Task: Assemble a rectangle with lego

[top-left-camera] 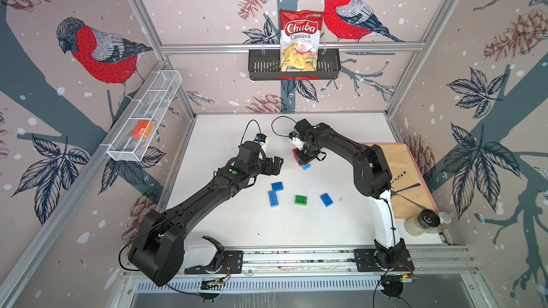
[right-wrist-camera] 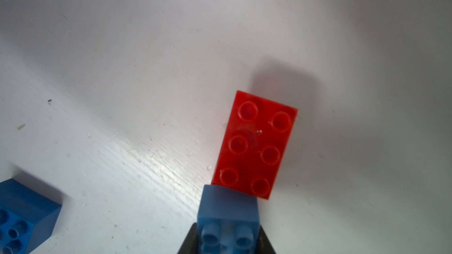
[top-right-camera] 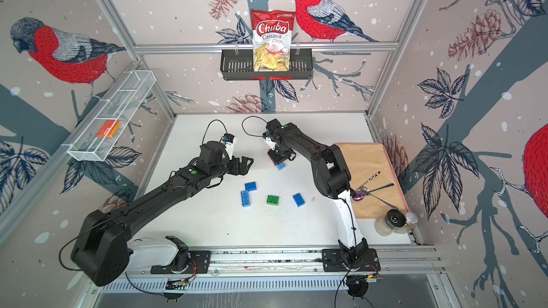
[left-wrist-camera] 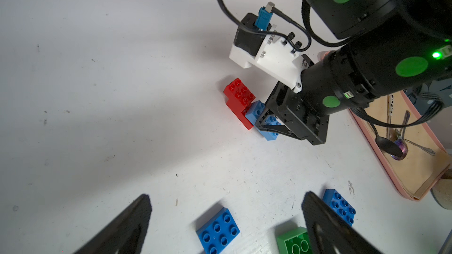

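Observation:
Near the table's centre back, red bricks (left-wrist-camera: 239, 93) are stacked, with a light blue brick (right-wrist-camera: 228, 207) against their end. My right gripper is shut on that blue brick, its body hiding part of it in the top views. My left gripper (top-left-camera: 272, 166) stands open to the left, above the table, nothing between its fingers. Below it lie two blue bricks (top-left-camera: 273, 197), a green brick (top-left-camera: 300, 199) and, further right, another blue brick (top-left-camera: 326, 199).
A tray (left-wrist-camera: 419, 178) with cutlery and jars (top-right-camera: 388, 225) beside it occupy the right side. The table (top-left-camera: 217, 137) is bare at the back left and front. A wire basket (top-left-camera: 120, 148) and a chips shelf (top-left-camera: 262, 65) hang on the frame.

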